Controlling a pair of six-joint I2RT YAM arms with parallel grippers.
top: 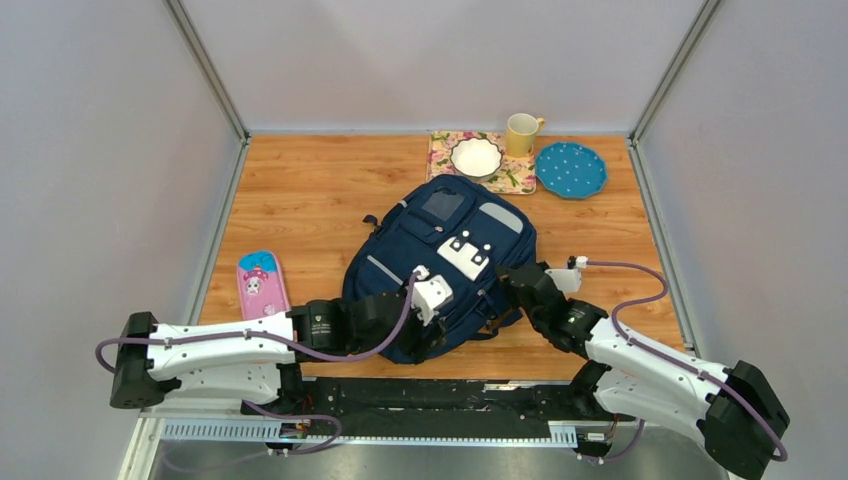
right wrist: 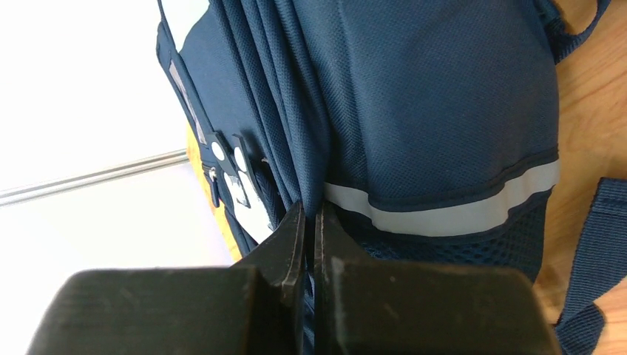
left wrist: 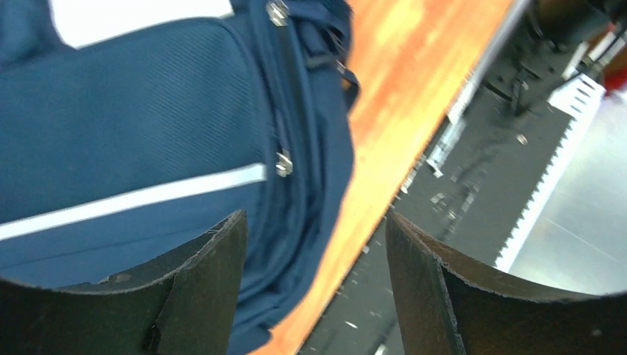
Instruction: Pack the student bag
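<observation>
A navy student bag point(top: 405, 255) lies tilted on the wooden table, its white flap with two studs facing up. My right gripper is shut on a fold of the bag's side fabric, seen close in the right wrist view. Over the bag's lower part, my left gripper is open with nothing between its fingers. The bag's lower edge and pale stripe point(left wrist: 140, 198) show beyond those fingers in the left wrist view. In the top view the left arm hides part of the bag's bottom, and the right fingertips are hard to make out.
A pink case point(top: 262, 286) with a blue top lies at the left. At the back are a floral tray point(top: 440, 150) bearing a white bowl point(top: 476, 157), a yellow mug point(top: 521, 134) and a blue dotted plate point(top: 571, 169). Bare wood lies left and right of the bag.
</observation>
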